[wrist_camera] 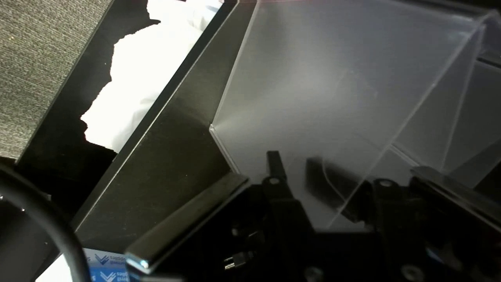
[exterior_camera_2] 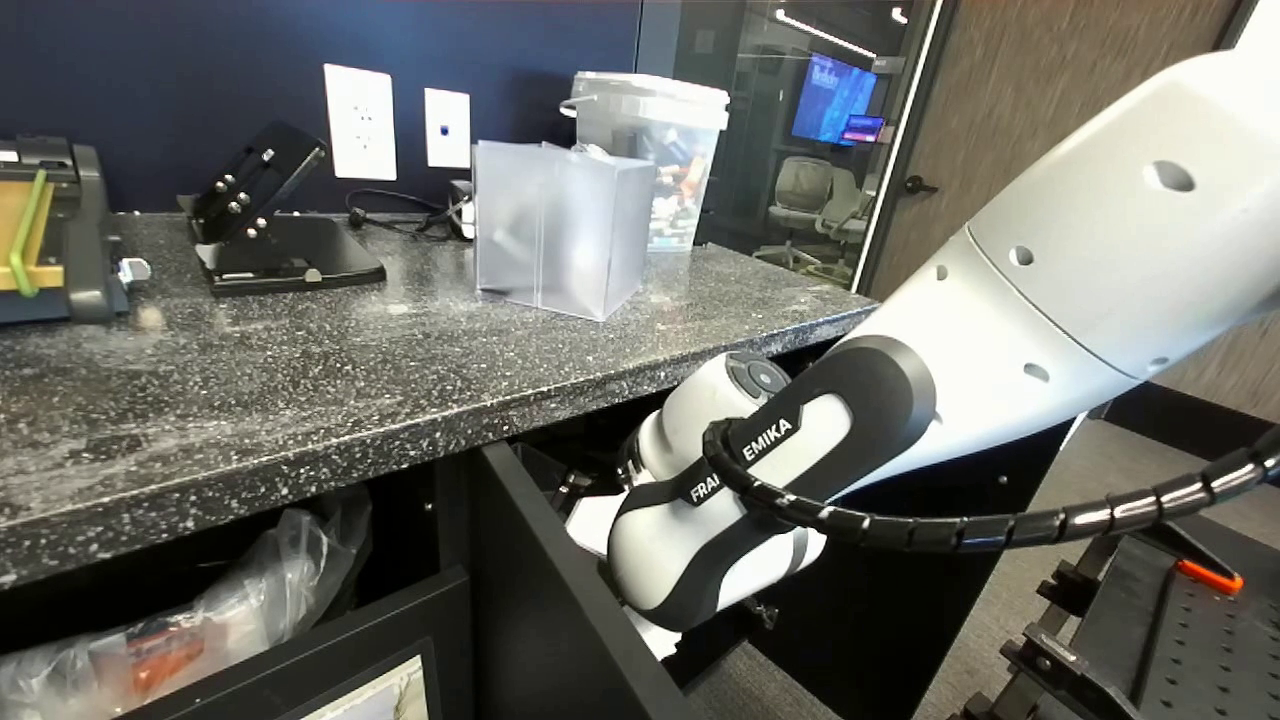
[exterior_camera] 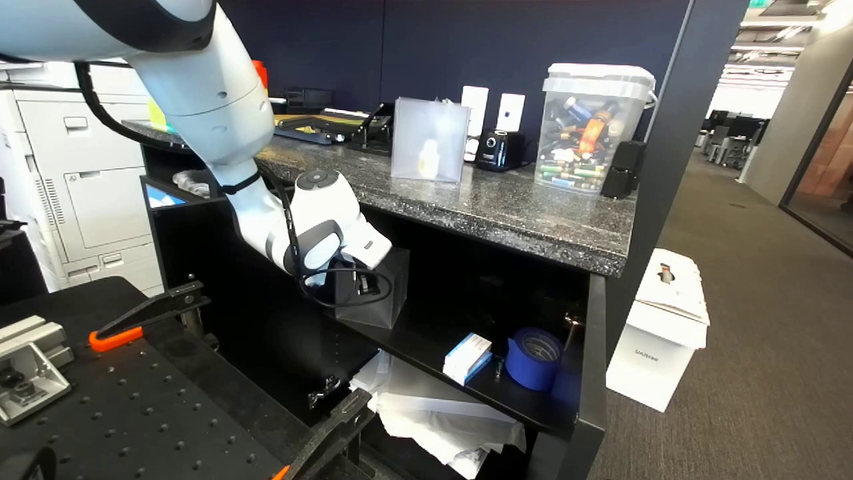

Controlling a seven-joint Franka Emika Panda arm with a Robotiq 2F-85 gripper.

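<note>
A clear, open box (exterior_camera: 390,297) sits on the shelf of the open cabinet, towards its left end in exterior view 1. My gripper reaches down at this box. In the wrist view a gap shows between its dark fingers, so it stands part open. The clear box (wrist_camera: 310,89) fills much of that view, and one finger appears through or against its clear wall. Whether a wall lies between the fingers is hard to tell. The hand hides the gripper in exterior view 2.
A blue tape roll (exterior_camera: 534,359) and a small white-and-blue box (exterior_camera: 468,357) lie to the right on the cabinet shelf. The granite counter (exterior_camera: 496,209) overhangs it, bearing a frosted box (exterior_camera: 430,140) and a bucket (exterior_camera: 593,128). White plastic (exterior_camera: 440,412) lies below.
</note>
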